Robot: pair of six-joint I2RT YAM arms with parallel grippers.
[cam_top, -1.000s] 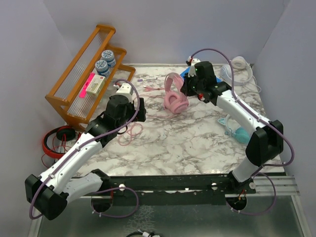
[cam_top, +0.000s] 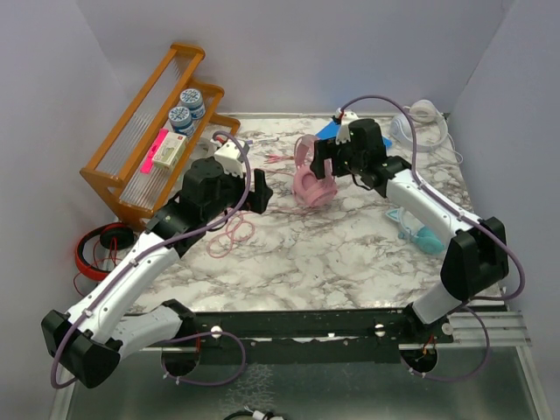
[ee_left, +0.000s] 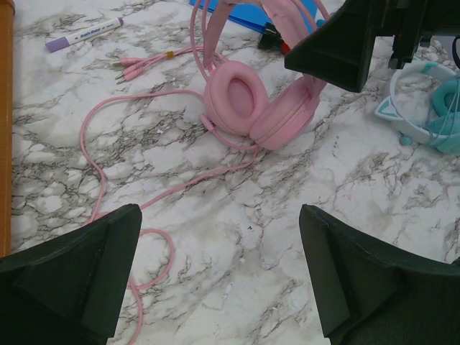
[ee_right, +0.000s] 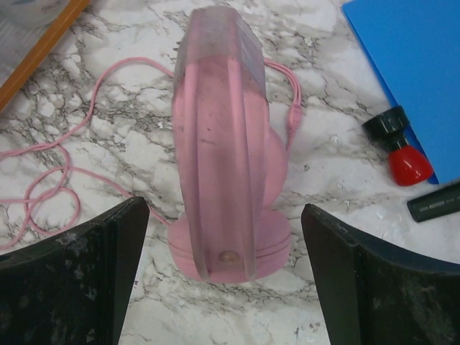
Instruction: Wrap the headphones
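Note:
Pink headphones (cam_top: 313, 185) stand on the marble table, headband up and both ear cups (ee_left: 235, 99) resting on the surface. Their pink cable (ee_left: 180, 185) runs off to the left in loose loops and ends in plugs near a marker. My right gripper is open above the headphones; in its wrist view the headband (ee_right: 219, 129) lies in line with the gap between the fingers, not gripped. To the left, my left gripper (cam_top: 257, 188) stands open over bare table near the cable, nothing between its fingers. The right gripper partly covers the headband in the top view.
A wooden rack (cam_top: 144, 131) with jars stands at the left. Red-black headphones (cam_top: 103, 251) lie by its foot, teal ones (cam_top: 427, 238) at the right, and white ones (cam_top: 423, 122) at the back right. A blue folder (ee_right: 417, 65) lies behind. The front middle is clear.
My right gripper's fingers are now spread over the headband. The left gripper moved slightly right. The pink headphones barely moved.

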